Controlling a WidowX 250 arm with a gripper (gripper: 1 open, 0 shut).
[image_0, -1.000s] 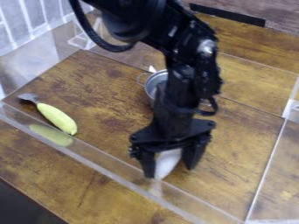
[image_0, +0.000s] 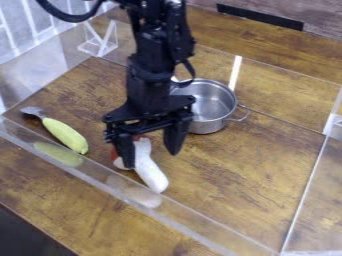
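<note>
The black gripper (image_0: 150, 132) stands open in the middle of the camera view, its fingers spread just above a white elongated object (image_0: 150, 172) with some red beside it, lying on the wooden table. The gripper partly covers that object. Behind the gripper, to the right, stands a silver pot (image_0: 211, 108), partly hidden by the arm. At the left a yellow banana-like object (image_0: 64, 134) with a grey end lies on the table.
Clear plastic walls (image_0: 307, 205) edge the work area at the front and right. The wooden table (image_0: 249, 185) is bare at the right and front right. A white holder (image_0: 100, 38) stands at the back left.
The gripper has moved left and up from the front right, uncovering more of the pot. The white object now shows farther left than a second ago.
</note>
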